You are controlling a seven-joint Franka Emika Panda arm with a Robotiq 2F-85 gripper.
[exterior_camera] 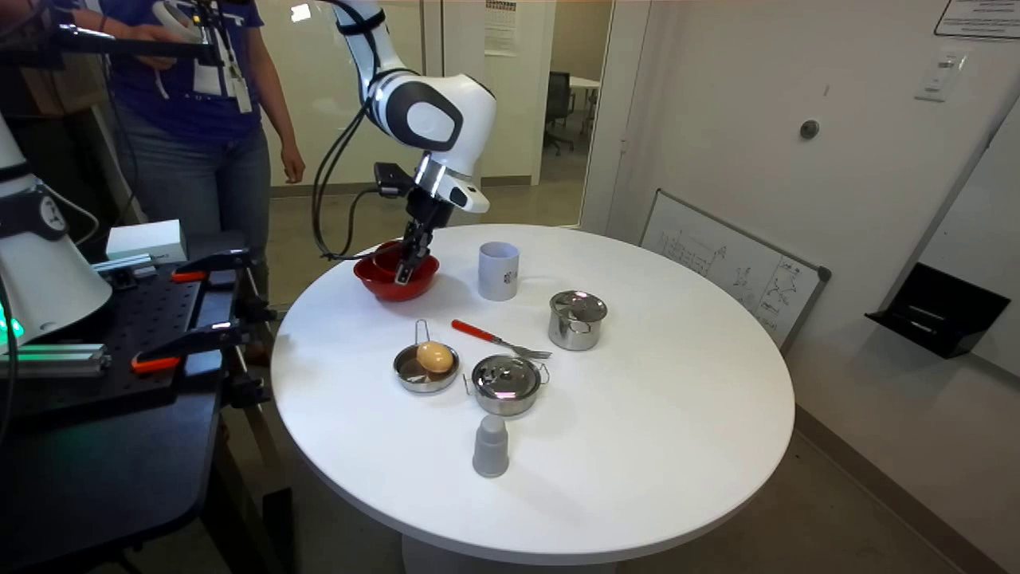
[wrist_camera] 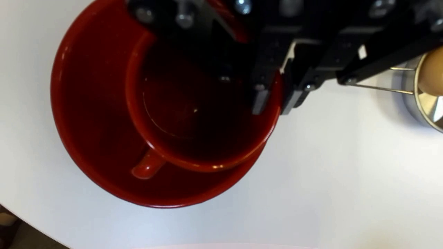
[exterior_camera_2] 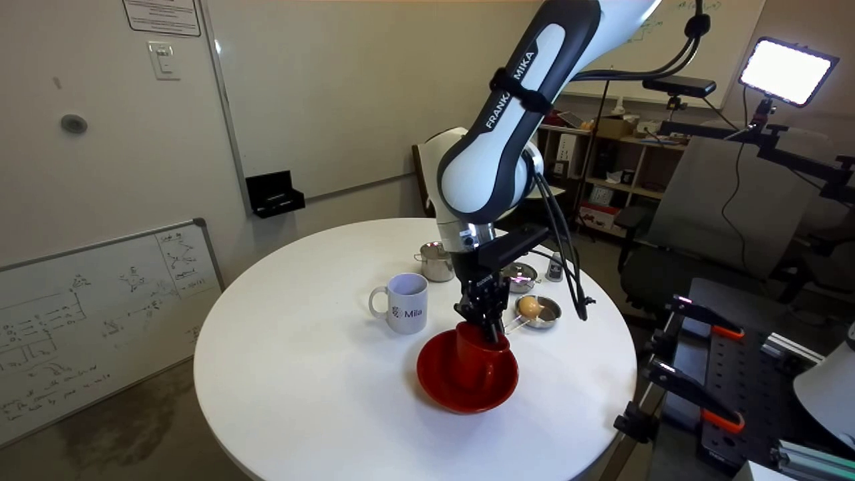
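A red mug (exterior_camera_2: 477, 358) sits inside a red bowl (exterior_camera_2: 433, 375) on the white table. In the wrist view the inside of the mug (wrist_camera: 182, 120) faces me, and its handle (wrist_camera: 146, 165) points over the bowl (wrist_camera: 89, 137). My gripper is shut on the mug's rim, one finger inside the wall and the other outside. From exterior view 1, the gripper (exterior_camera: 406, 271) reaches down at the near right side of the bowl (exterior_camera: 397, 290), which hides most of the mug.
Right of the bowl stands a white mug (exterior_camera: 498, 272). Nearer the front are a small pan (exterior_camera: 421, 384) holding an egg (exterior_camera: 435, 357), a fork with a red handle (exterior_camera: 475, 331), two lidded pots (exterior_camera: 574, 332) (exterior_camera: 506, 393) and a grey shaker (exterior_camera: 490, 450). The table's right side is bare.
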